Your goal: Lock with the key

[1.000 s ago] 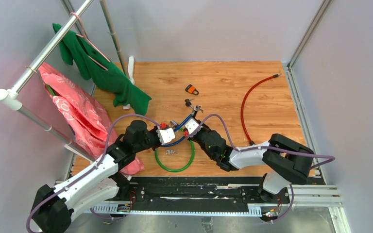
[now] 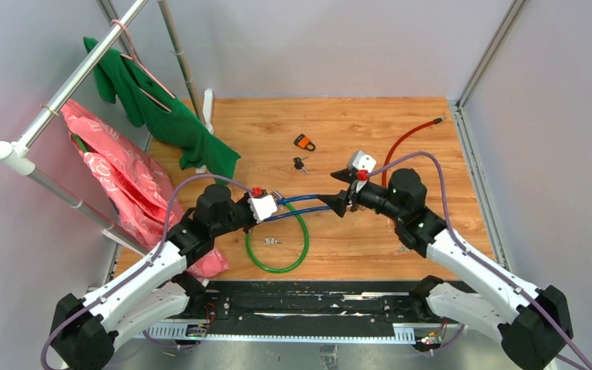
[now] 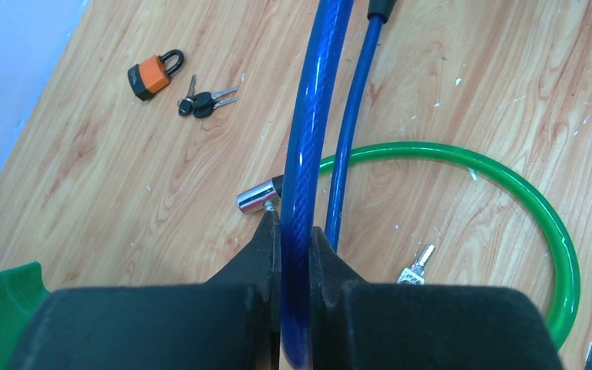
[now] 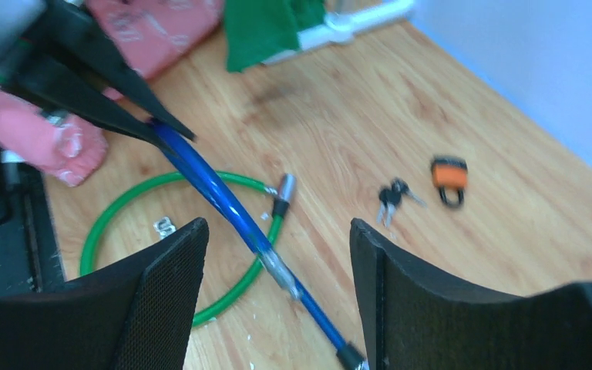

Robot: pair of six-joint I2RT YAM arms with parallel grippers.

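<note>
My left gripper is shut on the blue cable lock (image 3: 316,85), whose doubled length stretches right under my right gripper (image 2: 334,190). That right gripper is open above the cable, with the blue cable visible between its fingers in the right wrist view. Two bunches of keys lie on the table: black-headed keys (image 3: 204,102) near the orange padlock (image 3: 153,75), and silver keys (image 3: 412,271) inside the loop of a green cable lock (image 3: 555,254). The far end of the blue lock is cut off or hidden in the views.
A red cable lock (image 2: 398,140) lies at the right of the wooden table. A rack with green (image 2: 166,119) and pink (image 2: 112,173) garments fills the left side. The back middle of the table is mostly clear.
My right arm has swung right and turned, and the blue lock's ends now point right instead of up-right. My left gripper has barely moved.
</note>
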